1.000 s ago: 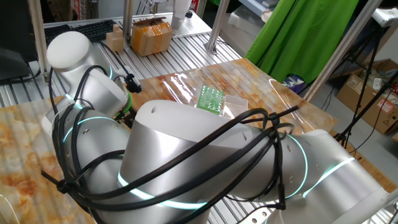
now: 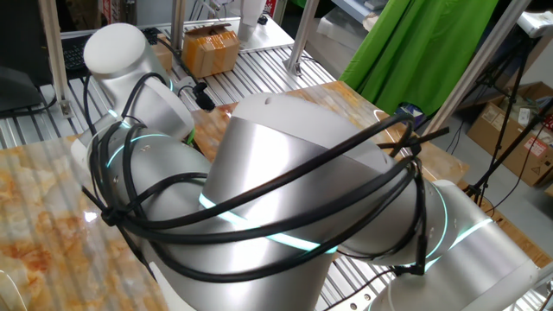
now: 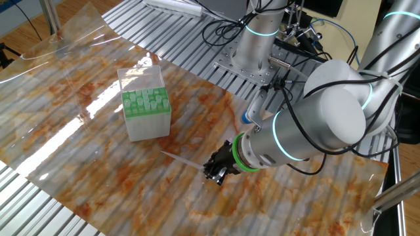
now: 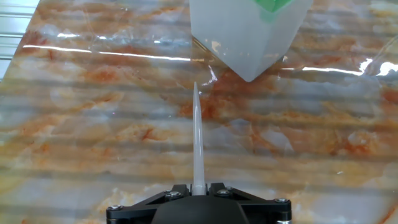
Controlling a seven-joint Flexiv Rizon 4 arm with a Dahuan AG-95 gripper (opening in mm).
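A long, thin, whitish pipette tip (image 4: 198, 143) sticks out from between the fingers of my gripper, which is shut on its wide end. In exterior view 2 the tip (image 3: 182, 159) slants from the black gripper (image 3: 209, 172) toward the box, its narrow end free in the air. A white tip box (image 3: 148, 126) with a green rack (image 3: 146, 103) stands on the marbled sheet, its clear lid (image 3: 139, 77) raised. Several tips show in the rack. Ahead of the pipette tip in the wrist view is a lower corner of the box (image 4: 245, 43), apart from it.
The marbled sheet (image 3: 85, 170) is largely clear around the box. A robot base (image 3: 252, 59) with loose black cables stands behind on the slatted table. In exterior view 1, a cardboard box (image 2: 210, 49) sits at the back and a green curtain (image 2: 415, 52) hangs behind.
In exterior view 1 the arm has risen and swung to the right. It now hides the green rack, which showed clearly a second ago.
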